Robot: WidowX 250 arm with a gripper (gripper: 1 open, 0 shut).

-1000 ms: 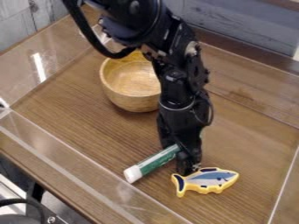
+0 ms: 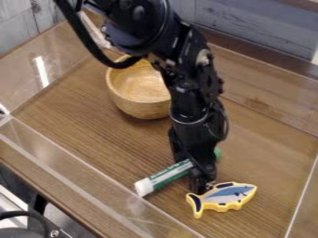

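Observation:
My black gripper [image 2: 199, 160] reaches down over a green and white tube [image 2: 162, 178] lying diagonally near the front of the wooden table; its open fingers are around the tube's upper right part, which they partly hide. A yellow fish-shaped toy [image 2: 221, 197] with a blue and white body lies just to the right of the tube's lower part. A tan wooden bowl [image 2: 134, 93] sits behind, partly hidden by the arm.
The wooden table [image 2: 74, 112] has free room at left and at back right. Clear low rims run along its left and right edges, with a white wall behind.
The gripper has shifted slightly down, uncovering a little more green at the tube's far end. The tube and fish toy have moved very slightly.

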